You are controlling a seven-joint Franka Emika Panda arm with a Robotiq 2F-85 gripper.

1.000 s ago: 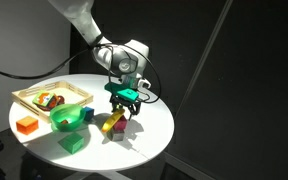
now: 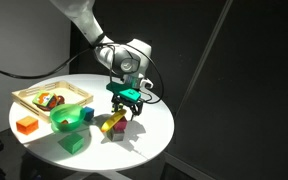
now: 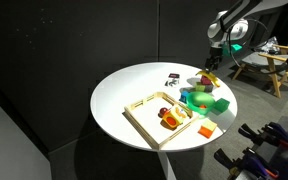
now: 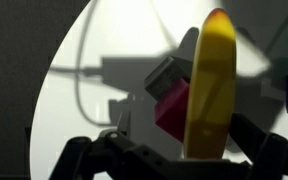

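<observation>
A long yellow piece with an orange tip (image 4: 214,85) leans against a dark red block (image 4: 172,110), which sits on top of a grey block (image 4: 169,75). In exterior view 1, the yellow piece (image 2: 114,120) slants upward beside the red block (image 2: 122,125). My gripper stands open in the wrist view, its fingers spread to either side of the yellow piece and the red block. The right finger (image 4: 246,135) is close to the yellow piece; whether they touch I cannot tell.
A green bowl (image 2: 66,117) and a blue block (image 2: 87,115) sit just left of the gripper. Green (image 2: 72,143) and orange (image 2: 27,125) blocks lie farther out. A wooden tray (image 2: 24,98) holds toy food. The white table (image 2: 149,135) is bare on the right.
</observation>
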